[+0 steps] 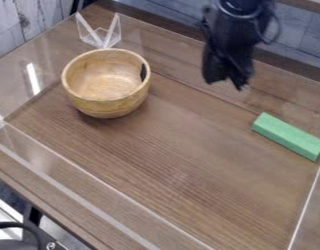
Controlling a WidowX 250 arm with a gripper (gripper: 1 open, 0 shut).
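My gripper (pixel 213 70) is high at the upper right of the camera view, dark and blurred, with nothing visible between its fingers; it looks shut. A green rectangular block (pixel 288 136) lies on the wooden table at the right, below and right of the gripper, apart from it. A round wooden bowl (pixel 105 100) sits at the upper left, left of the gripper; its visible inside looks empty.
A small clear plastic object (pixel 100 35) stands behind the bowl near the back left. The middle and front of the table (pixel 163 186) are bare. A dark cable (pixel 20 234) shows at the lower left corner, off the table.
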